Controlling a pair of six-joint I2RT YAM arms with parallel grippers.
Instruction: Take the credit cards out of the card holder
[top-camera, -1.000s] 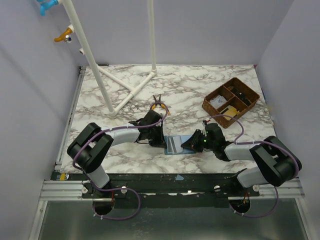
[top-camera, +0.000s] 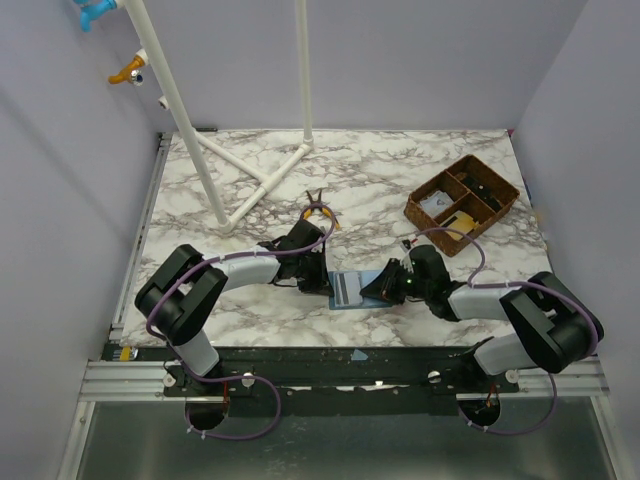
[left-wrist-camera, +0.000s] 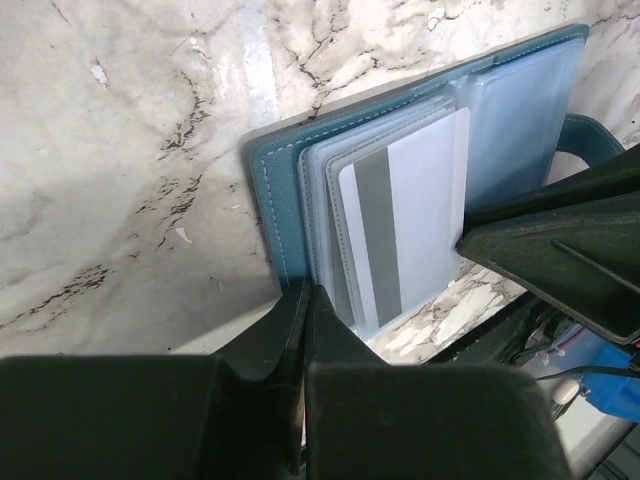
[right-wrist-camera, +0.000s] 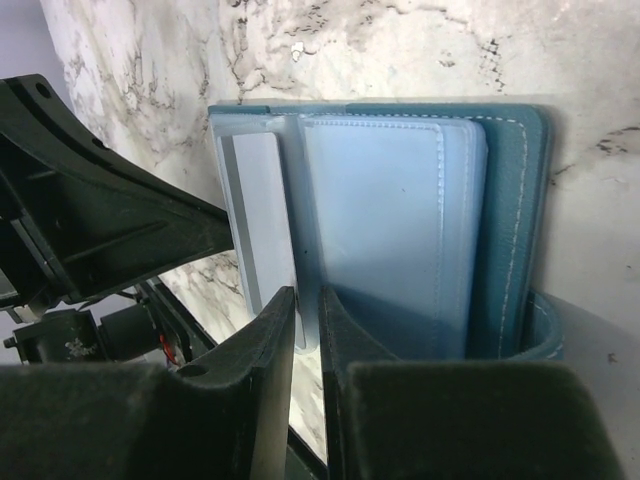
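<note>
Spread open on the table lies the blue card holder (top-camera: 374, 277), its clear sleeves showing. In the left wrist view a white card with a grey stripe (left-wrist-camera: 424, 205) sits in a sleeve on the holder's left half. That card (right-wrist-camera: 265, 215) also appears in the right wrist view. My left gripper is shut at the holder's left edge (left-wrist-camera: 278, 215). Over the sleeves near the card's right edge is my right gripper, shut, its fingertips close to the card. No card shows between the left gripper's fingers, but the white card's edge shows between the right gripper's fingertips.
A brown divided box (top-camera: 415, 218) with several items stands at the back right. Orange-handled pliers (top-camera: 333, 216) lie behind the holder, and a white pipe frame (top-camera: 258, 190) stands at the back left. Bare marble lies between.
The right gripper has shifted very slightly over the holder. The left arm, the holder and the card look the same.
</note>
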